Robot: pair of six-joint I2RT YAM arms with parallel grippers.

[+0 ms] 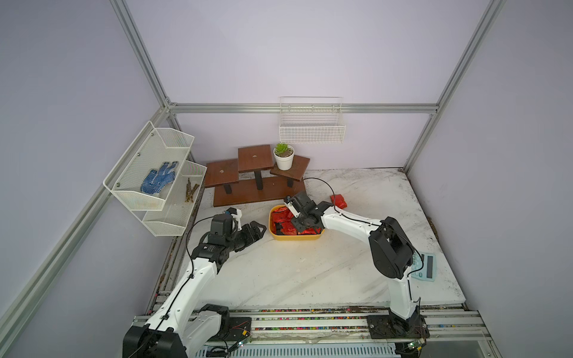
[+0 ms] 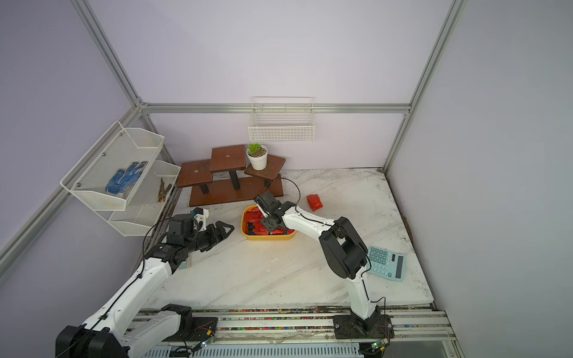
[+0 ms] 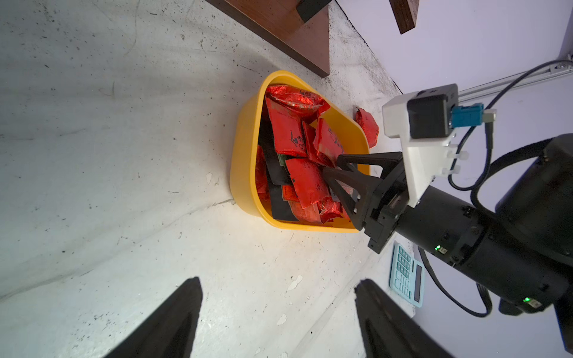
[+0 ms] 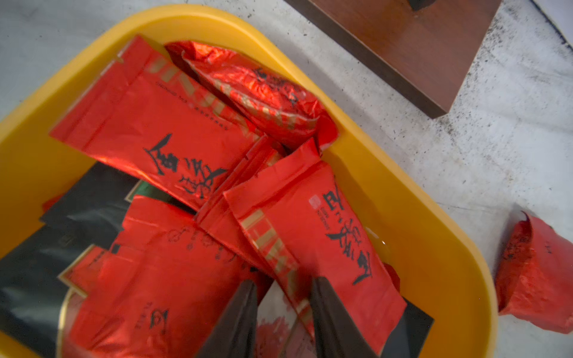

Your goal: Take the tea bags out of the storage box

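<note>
A yellow storage box [image 3: 246,161] holds red and dark tea packets [image 4: 164,137]. One red packet [image 4: 534,274] lies on the table outside it, right of the box at the back. My right gripper is down in the box among the packets, fingertips apart; whether a packet edge lies between them is unclear. My left gripper hangs over the table left of the box, its fingers apart with nothing between them.
Wooden stands [image 1: 254,156] with a potted plant [image 1: 284,161] stand behind the box. Wall baskets with a blue glove [image 1: 156,179] hang at left. A calculator [image 2: 386,263] lies at right. The front table is clear.
</note>
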